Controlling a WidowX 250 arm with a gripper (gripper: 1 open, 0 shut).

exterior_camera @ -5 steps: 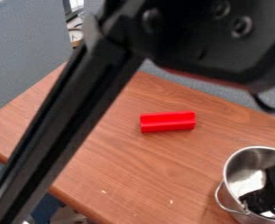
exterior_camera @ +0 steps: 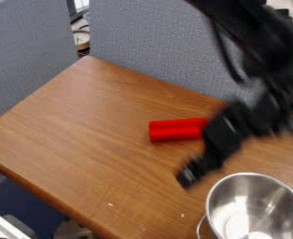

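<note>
A red rectangular block (exterior_camera: 174, 130) lies on its side on the wooden table (exterior_camera: 75, 140), near the middle of the view. At the lower right stands a steel pot (exterior_camera: 249, 207), its inside visible. The black gripper (exterior_camera: 224, 149) is motion-blurred at the right, above the table between the block and the pot; its fingers are too smeared to show whether it is open or shut.
Grey padded panels (exterior_camera: 31, 56) border the table at the left and back. The left part of the tabletop is clear. Beyond the table's lower-left edge are dark floor and some pale objects.
The gripper has risen out of the pot, and the arm has swung to the upper right, uncovering the left of the table. The red block has stayed in place.
</note>
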